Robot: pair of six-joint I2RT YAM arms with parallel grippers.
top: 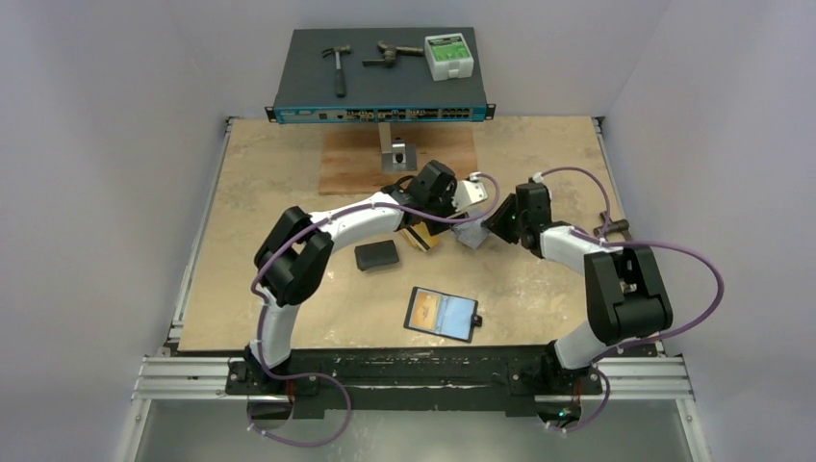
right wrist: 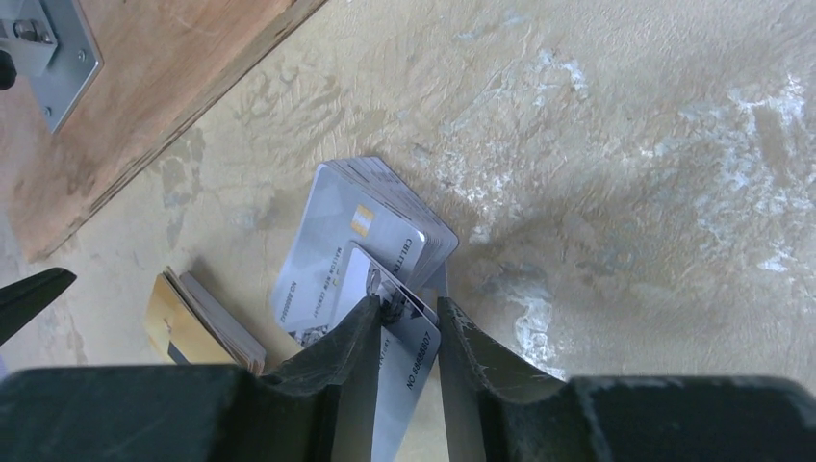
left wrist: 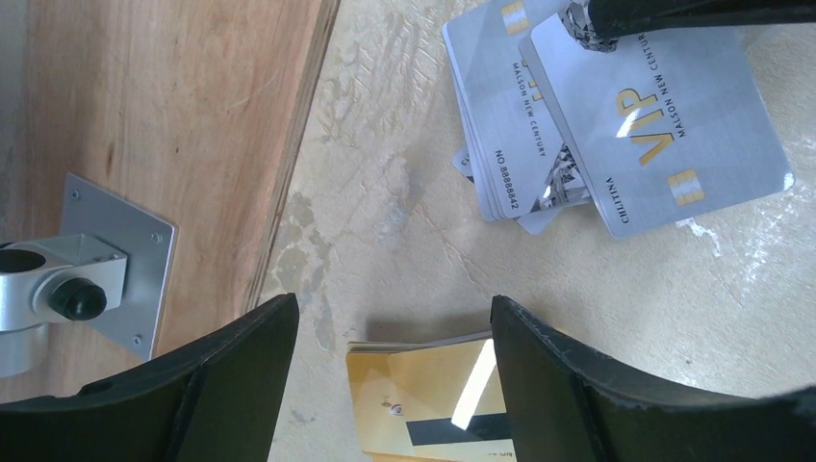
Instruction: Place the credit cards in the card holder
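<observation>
A stack of silver-blue cards (left wrist: 500, 115) lies fanned on the table, with one VIP card (left wrist: 664, 125) askew on top. My right gripper is at these cards, its fingers partly apart; the top card's corner shows between them, and whether they touch it is unclear. Gold cards (left wrist: 423, 395) sit in a pile to the left of the silver ones. Above the gold pile my left gripper stands open with nothing in it. At the table's front, an open flat holder (top: 441, 314) shows an orange side and a light-blue side.
A dark flat case (top: 376, 255) lies left of the gold cards. The wooden board (left wrist: 212, 115) with its metal bracket (top: 398, 157) is behind the cards. At the right edge rests a hammer (top: 612, 227). The front left of the table is clear.
</observation>
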